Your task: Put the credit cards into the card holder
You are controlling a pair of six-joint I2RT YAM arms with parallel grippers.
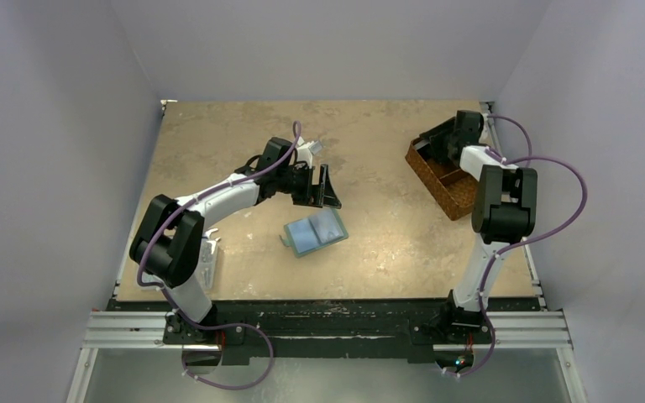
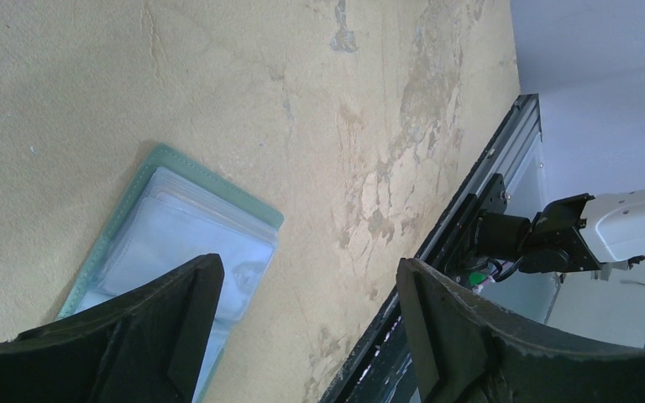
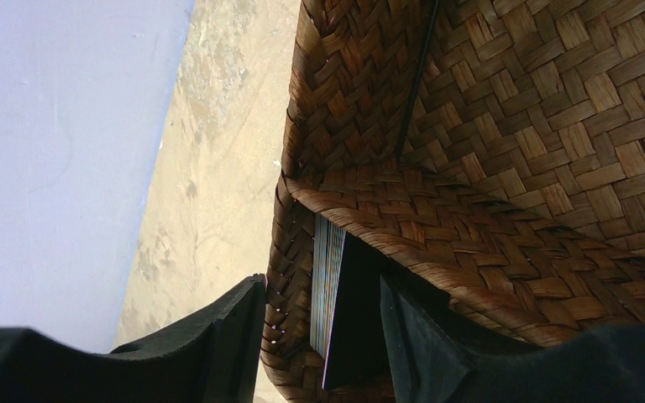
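Observation:
The card holder point(image 1: 303, 236), flat and open with a green border and clear pockets, lies on the table in front of my left gripper point(image 1: 318, 200). That gripper hangs above it, open and empty; in the left wrist view the holder point(image 2: 186, 243) shows at lower left. Credit cards point(image 3: 326, 290) stand on edge as a stack in a narrow compartment of the woven basket point(image 3: 336, 101), a dark card face point(image 3: 361, 311) toward the right. My right gripper has its fingers apart around this stack and the basket's side wall; whether they touch is unclear.
In the top view the brown basket point(image 1: 438, 189) stands at the far right, near the right wall. A clear plastic container point(image 1: 208, 264) sits by the left arm's base. The table's middle is bare except for the card holder.

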